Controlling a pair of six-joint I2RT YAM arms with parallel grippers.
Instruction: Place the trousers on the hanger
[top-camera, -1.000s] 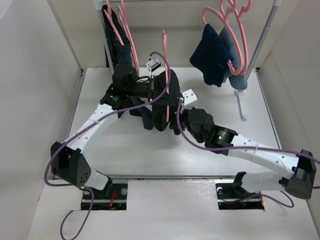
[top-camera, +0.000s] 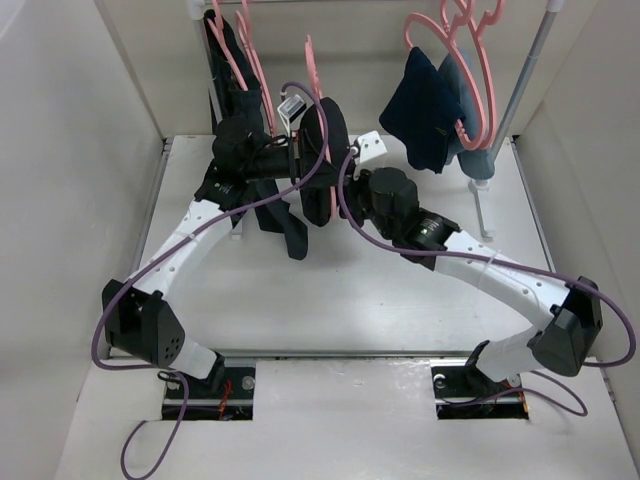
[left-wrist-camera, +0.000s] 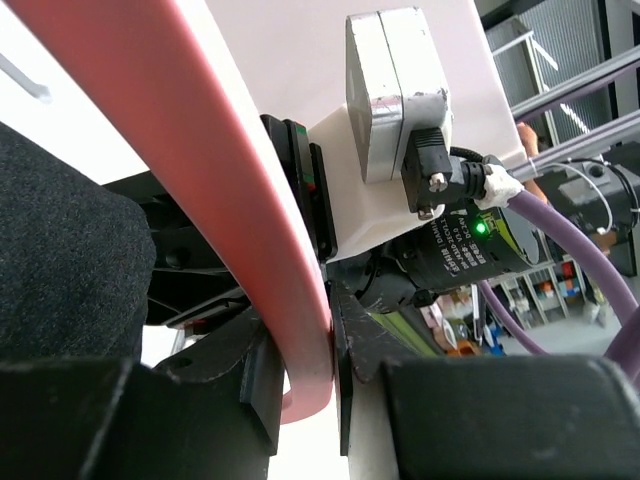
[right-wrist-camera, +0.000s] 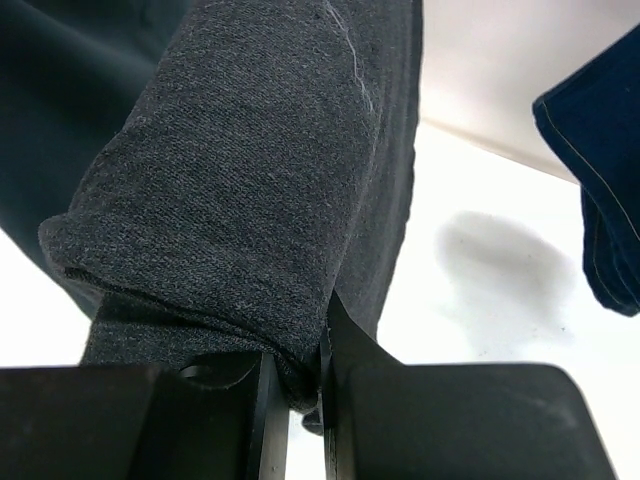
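Observation:
Dark grey trousers (top-camera: 341, 125) hang folded in the middle of the top view, with a pink hanger (top-camera: 313, 68) running up beside them. My left gripper (top-camera: 318, 178) is shut on that hanger; in the left wrist view the pink bar (left-wrist-camera: 245, 180) passes down between the black fingers, and the trousers (left-wrist-camera: 60, 250) fill the left side. In the right wrist view, my right gripper is shut on a gathered edge of the trousers (right-wrist-camera: 250, 160). Both grippers are close together; the arms partly cover where cloth and hanger meet.
Dark trousers (top-camera: 265, 205) hang from pink hangers (top-camera: 253, 65) at the left of the rack. At the right hang a navy garment (top-camera: 420, 110) and a light blue one (top-camera: 460, 85). The floor (top-camera: 300, 310) in front is clear.
Both arms have moved up and slightly left in the top view, carrying the hanger and the trousers with them toward the rack. Both grips look unchanged.

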